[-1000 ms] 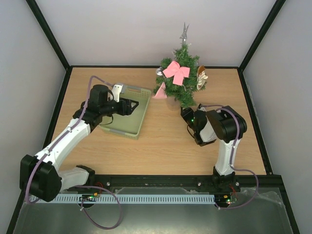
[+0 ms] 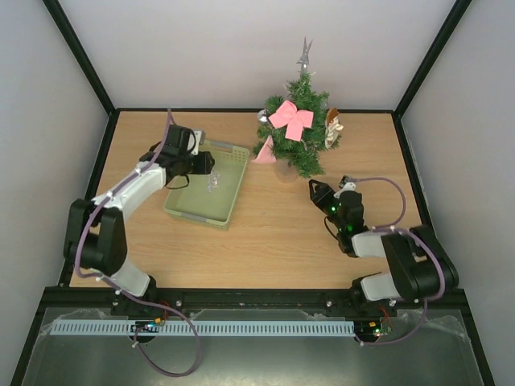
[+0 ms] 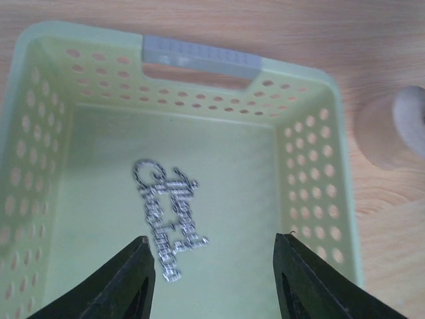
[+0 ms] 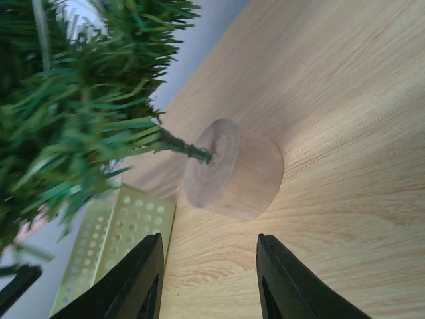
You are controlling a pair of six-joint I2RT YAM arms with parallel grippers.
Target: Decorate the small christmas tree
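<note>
A small green tree [image 2: 298, 153] stands at the back right with pink bows, a silver star on top and other ornaments, on a wooden base [image 4: 246, 173]. Inside the pale green basket [image 3: 86, 199] lies a silver glittery lettered ornament [image 3: 166, 206]. My left gripper is over the basket, its fingers apart with nothing between them, above and around the ornament's lower end. My right gripper is open and empty, low at the right of the tree, facing its base.
Bare table [image 2: 273, 249] lies in front of the tree and basket. Walls and dark frame rails bound the table at the back and both sides.
My left arm's elbow has shifted right and toward the back, the gripper drawing back over the basket's left part. My right arm has swung outward, its gripper moving slightly right and down from the tree.
</note>
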